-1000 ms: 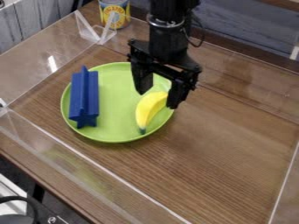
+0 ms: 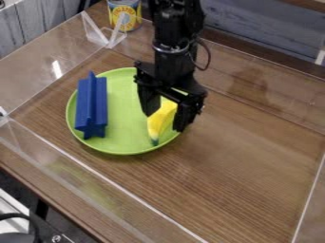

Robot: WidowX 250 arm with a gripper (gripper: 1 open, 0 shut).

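A green plate (image 2: 122, 143) lies on the wooden table. On its left side rests a long blue block (image 2: 91, 104). A yellow banana (image 2: 160, 121) lies toward the plate's right, partly hidden by the black gripper (image 2: 166, 107), which hangs low over it with its fingers apart on either side of the banana. Whether the fingers touch the banana cannot be told.
A can (image 2: 124, 15) stands at the back left, with a clear plastic bracket near it. The table's right half (image 2: 246, 157) is bare. A wall runs along the back, and a black cable is at the lower left.
The gripper has moved down and slightly left over the banana, covering more of it. The banana and blue block have not visibly moved.
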